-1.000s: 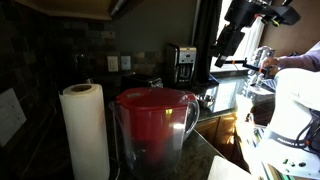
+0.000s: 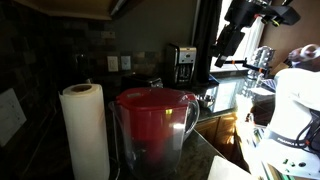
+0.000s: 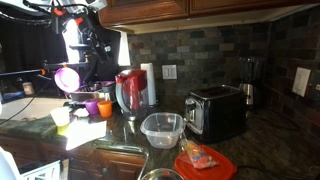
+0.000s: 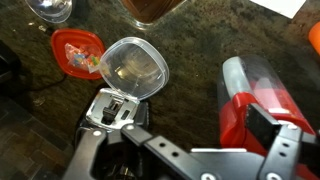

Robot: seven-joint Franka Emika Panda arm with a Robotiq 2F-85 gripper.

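Note:
My gripper [image 2: 222,52] hangs in the air above the counter at the upper right of exterior view 1. Along the bottom of the wrist view its dark fingers stand apart, and I see nothing held between them. Below it, a pitcher with a red lid [image 4: 240,115] shows at the right of that view; in exterior view 1 the red pitcher [image 2: 155,120] fills the foreground. A clear plastic tub [image 4: 135,68] and a silver-and-black toaster [image 4: 112,108] are on the left side of the wrist view. The task's own object is not named.
A paper towel roll [image 2: 86,130] stands beside the pitcher. On the counter are a red plate [image 3: 222,168] with a bag on it, an orange cup [image 3: 105,108] and a white cup [image 3: 62,116]. A blender [image 3: 248,78] stands in the back corner.
The arm, pitcher and paper towel roll look unmoved. At the far right edge of exterior view 1, a pinkish shape, perhaps a person's arm, has shifted slightly.

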